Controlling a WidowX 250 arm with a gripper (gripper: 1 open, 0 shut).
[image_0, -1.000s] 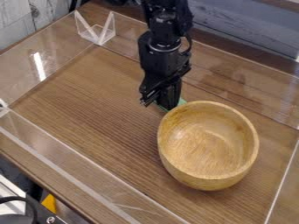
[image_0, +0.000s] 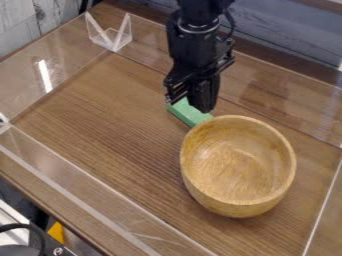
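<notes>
My black gripper (image_0: 201, 98) hangs over the upper middle of the wooden table, its narrow fingers pointing down just above and right of a green block (image_0: 185, 112). It looks shut, with nothing visible between the fingers. The green block lies on the table against the upper left side of a large tan bowl (image_0: 238, 190), whose inside is empty.
A clear plastic corner piece stands at the top left. The lower left of the table (image_0: 94, 130) is bare. A black cable and a yellow object lie beyond the table's lower left edge.
My gripper has risen and moved back from the green block, which now shows more fully. The bowl has not visibly moved.
</notes>
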